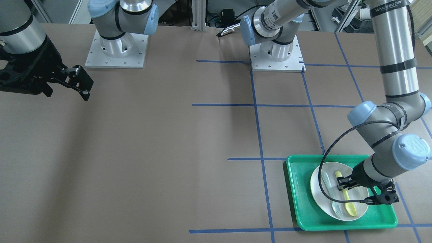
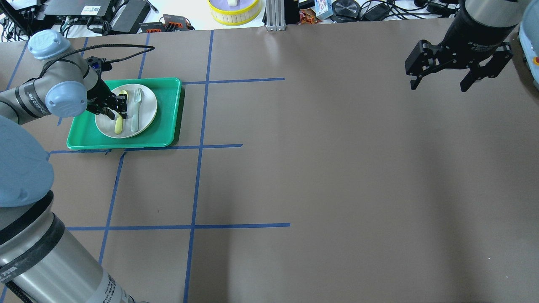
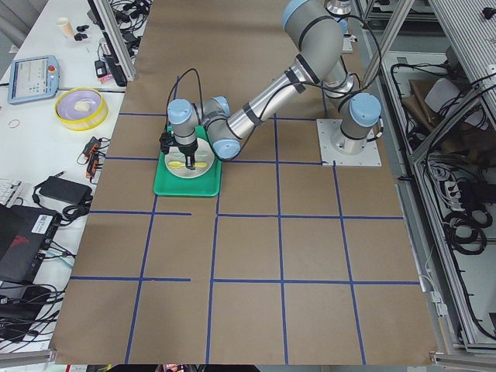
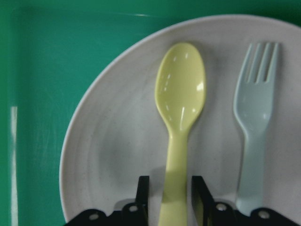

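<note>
A white plate (image 4: 108,150) lies in a green tray (image 2: 83,131) holding a pale yellow spoon (image 4: 180,84) and a pale blue-green fork (image 4: 254,113) side by side. My gripper is low over the plate, its two black fingers apart on either side of the spoon's handle, with a gap showing at least on the left. The spoon and fork also show in the front view, partly behind the arm and its cable.
A second black gripper (image 2: 454,65) hangs at the upper right in the top view. Other arm bases stand along the back in the front view. The table's middle (image 2: 353,176), beside the tray, is clear.
</note>
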